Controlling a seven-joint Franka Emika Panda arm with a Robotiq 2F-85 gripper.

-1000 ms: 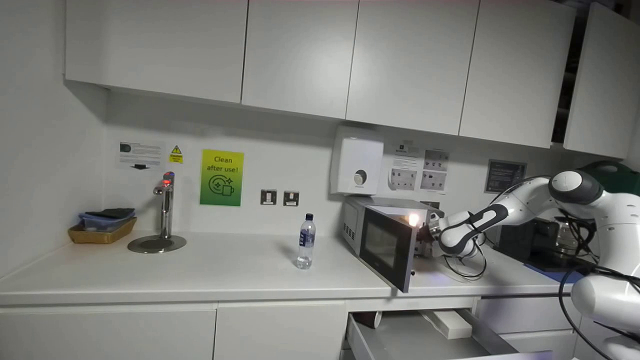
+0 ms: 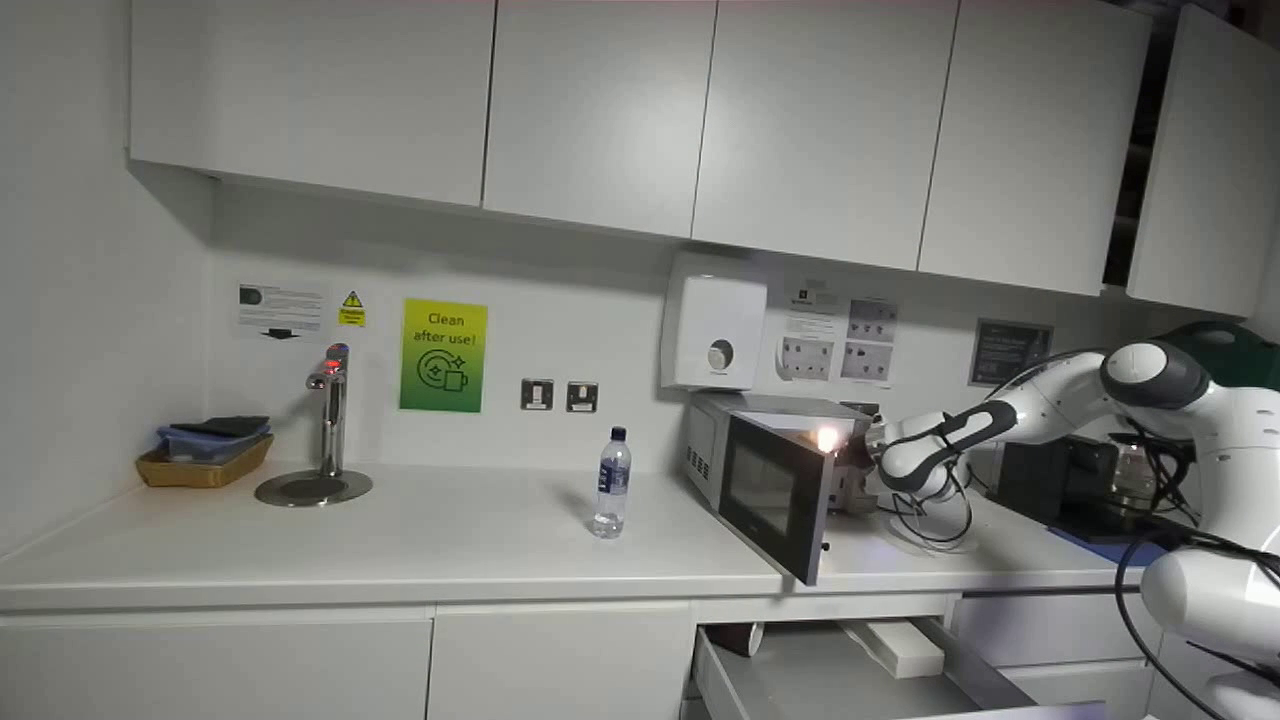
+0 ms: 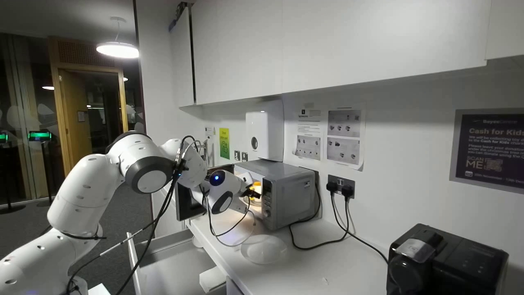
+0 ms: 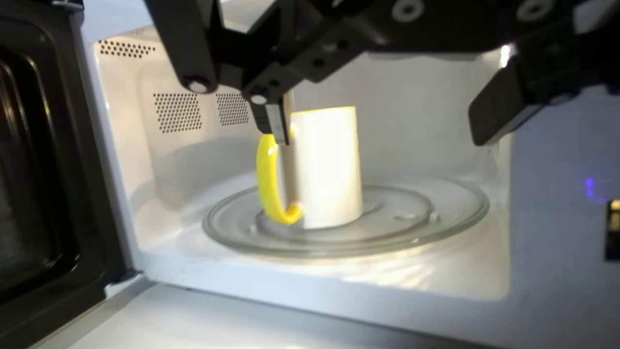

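Upright on the glass turntable (image 4: 459,206) inside the open microwave (image 3: 294,196) stands a white mug (image 4: 331,168) with a yellow handle (image 4: 267,174) pointing left. My gripper is open at the microwave's mouth, its fingers wide apart. In the wrist view, the left fingertip overlaps the upper part of the handle; whether they touch, I cannot tell. The right finger (image 4: 503,107) stands well clear of the mug on the other side. The mug is mostly hidden behind the gripper in exterior view 2.
The microwave door (image 2: 774,492) stands open to the left of my hand. Below the counter, a drawer (image 2: 816,690) is pulled out. A clear plastic cover (image 3: 265,249) lies on the counter near the arm. A water bottle (image 2: 612,486) stands farther left.
In exterior view 1, my hand has shifted slightly upward and right, with a small change of tilt. The microwave door, drawer and bottle look unchanged.
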